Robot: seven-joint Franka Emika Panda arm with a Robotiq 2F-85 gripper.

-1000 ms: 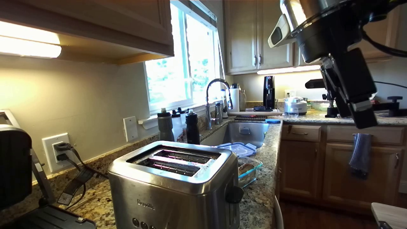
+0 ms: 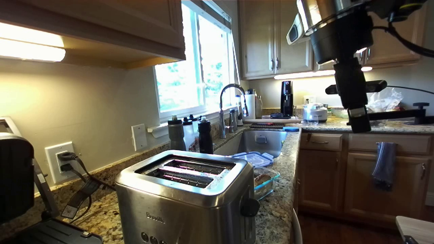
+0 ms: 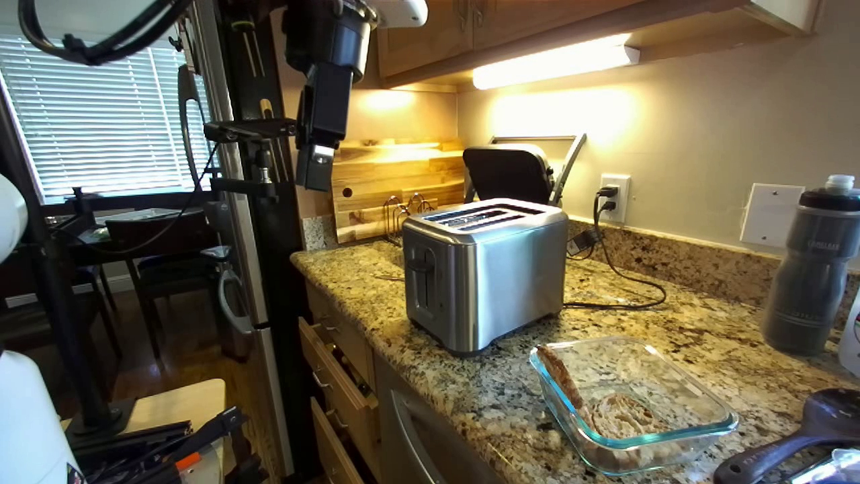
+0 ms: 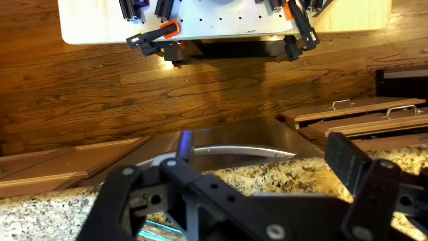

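My gripper is open, its two fingers wide apart with nothing between them in the wrist view. In exterior view 1 the gripper (image 2: 359,120) hangs in the air to the right of the toaster, pointing down. A steel two-slot toaster (image 3: 508,270) stands on the counter, its slots looking empty. Beside it, toward the sink, sits a glass dish (image 3: 649,460) with a teal rim. Bread (image 3: 621,414) lies in that dish, one piece flat and another leaning on the wall. Only part of the dish's edge (image 4: 154,235) shows in the wrist view.
Bottles (image 2: 176,134) stand along the wall by the sink (image 2: 264,140). A plastic lid (image 2: 254,158) lies beyond the dish, and a dark utensil (image 3: 794,439) is near it. The toaster's cord (image 3: 633,305) runs to the wall. Drawers (image 3: 342,379) below the counter stand partly pulled out.
My gripper has turned about its wrist and shifted slightly left in exterior view 1, so it now appears nearly edge-on. The toaster and dish have not moved.
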